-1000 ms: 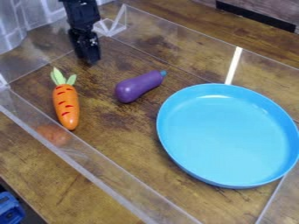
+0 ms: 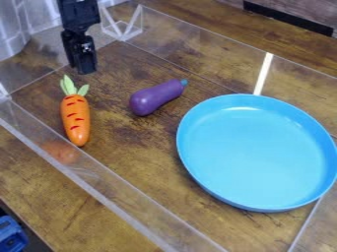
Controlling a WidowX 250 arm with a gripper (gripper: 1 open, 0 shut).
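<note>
The black gripper (image 2: 82, 61) hangs at the upper left, behind the toy carrot, its fingertips low over the wooden surface; whether it is open or shut is unclear. An orange carrot (image 2: 75, 118) with green leaves lies at left. A purple eggplant (image 2: 157, 96) lies in the middle, to the right of the carrot.
A large blue plate (image 2: 255, 150) fills the right side. Clear plastic walls border the wooden surface (image 2: 145, 167). A blue object (image 2: 11, 234) sits outside at the lower left. The area behind the eggplant is clear.
The gripper has shifted slightly left over the last second. The carrot, eggplant and plate are unchanged.
</note>
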